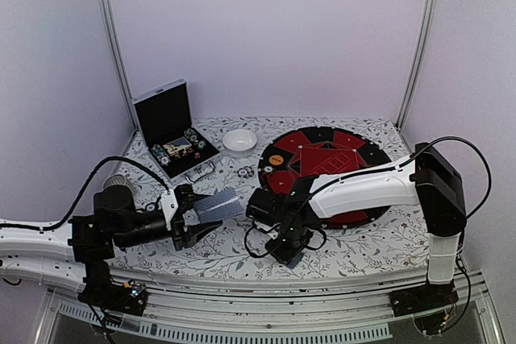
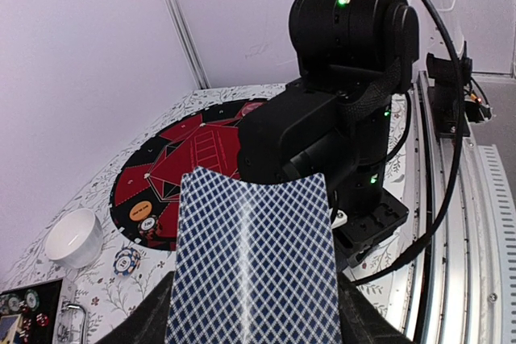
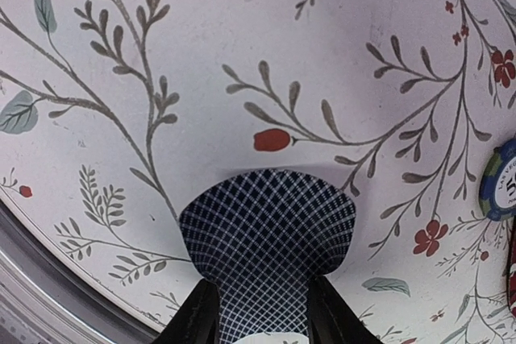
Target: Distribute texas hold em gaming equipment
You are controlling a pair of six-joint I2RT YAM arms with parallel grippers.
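Observation:
A blue-and-white checked playing card point(image 2: 254, 259), bowed along its length, stands up between the fingers of my left gripper point(image 1: 208, 214), which is part open and holds it by its side edges. In the top view that card point(image 1: 219, 206) is held clear of the table. Over the table's front middle, my right gripper point(image 1: 285, 254) points downward. Its fingers point(image 3: 198, 312) press from both sides on a second checked card point(image 3: 270, 223), darker and bowed, close to the tabletop. The top view shows only a corner of this card point(image 1: 297, 260), the arm hiding the rest.
A round red-and-black game mat point(image 1: 334, 159) lies at the right, partly beneath my right arm. An open black case point(image 1: 165, 122) with chips stands at back left, a white bowl point(image 1: 239, 141) beside it. Several loose chips point(image 2: 126, 261) lie between bowl and mat.

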